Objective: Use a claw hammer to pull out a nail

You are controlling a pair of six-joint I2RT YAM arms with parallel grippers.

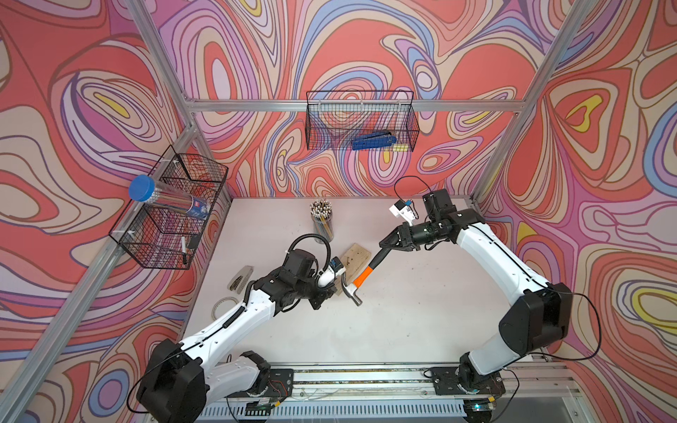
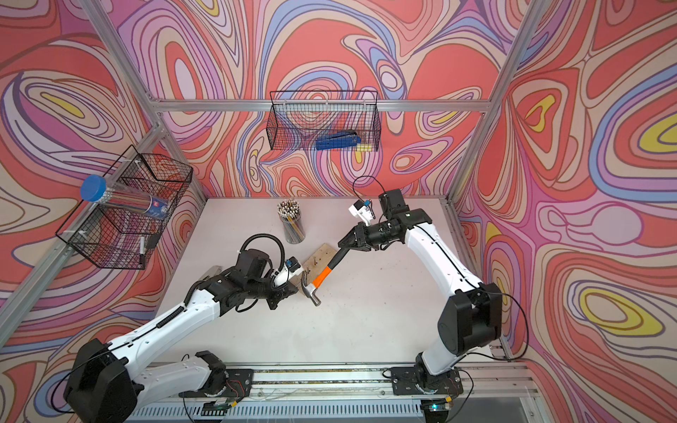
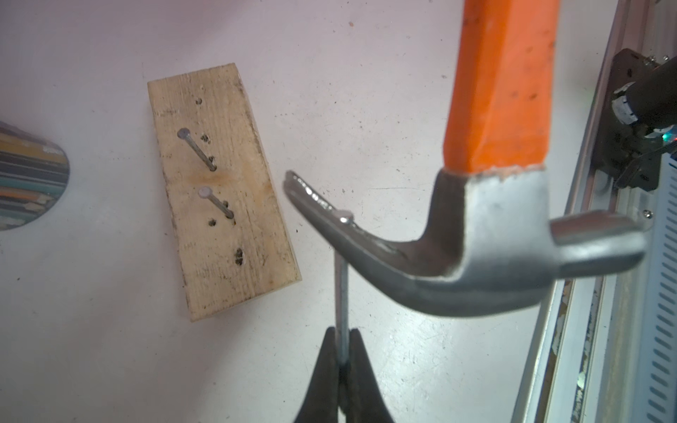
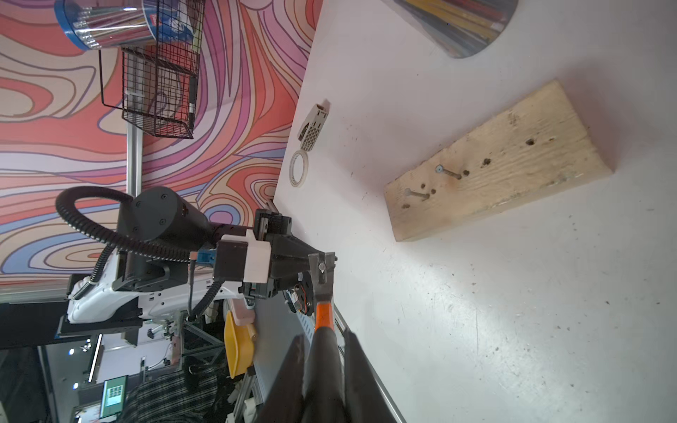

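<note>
My right gripper is shut on the dark grip of the claw hammer [image 1: 363, 277], whose head hangs low beside my left gripper [image 1: 325, 301]. In the left wrist view, a loose nail [image 3: 342, 289] stands out from the left fingers [image 3: 326, 370], which are shut on it. Its round head shows at the hammer's claw [image 3: 352, 243]; whether it sits in the slot or only against it, I cannot tell. The wooden board [image 3: 232, 264] lies on the table, with one slanted nail [image 3: 197, 149] and a second nail [image 3: 217, 202] standing in it among several holes.
A cup of pencils [image 1: 321, 224] stands behind the board. At the table's left lie a grey tool [image 1: 240, 278] and a tape ring [image 1: 224, 308]. Wire baskets hang on the left and at the back. The table's right side is clear.
</note>
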